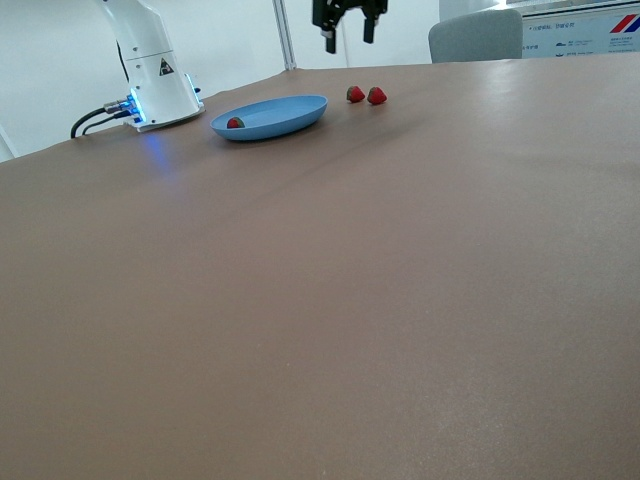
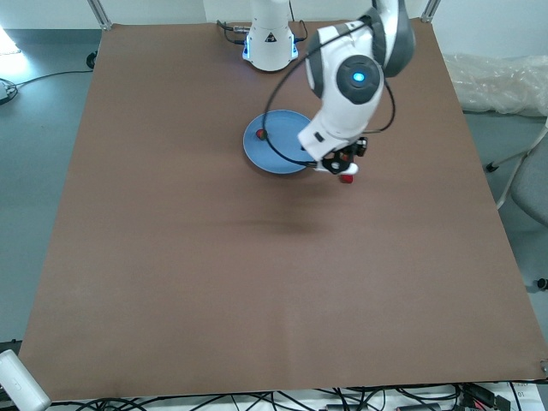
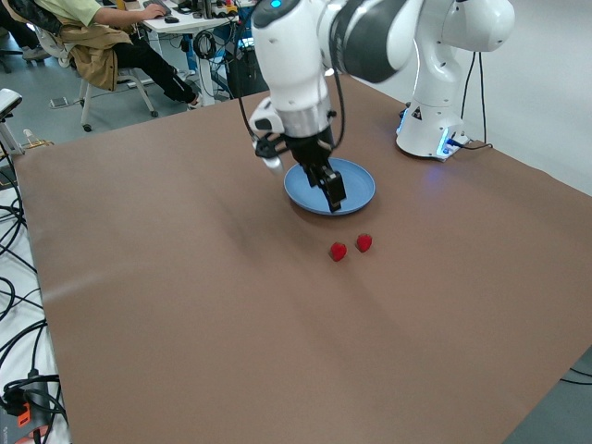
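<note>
My gripper (image 1: 349,35) hangs above the table with its two black fingers apart and nothing between them. It is over the right side of the blue plate (image 1: 270,115), near two strawberries. One strawberry (image 1: 235,123) lies on the plate. Two more, a strawberry (image 1: 355,94) and another strawberry (image 1: 377,96), lie on the table to the plate's right. In the left view the gripper covers most of these two. In the right view they (image 3: 364,242) show clearly beside the plate.
The robot base (image 2: 270,43) stands behind the plate at the table's back edge. The rest of the brown table (image 2: 274,282) is clear. A grey chair (image 2: 531,184) stands off the right side.
</note>
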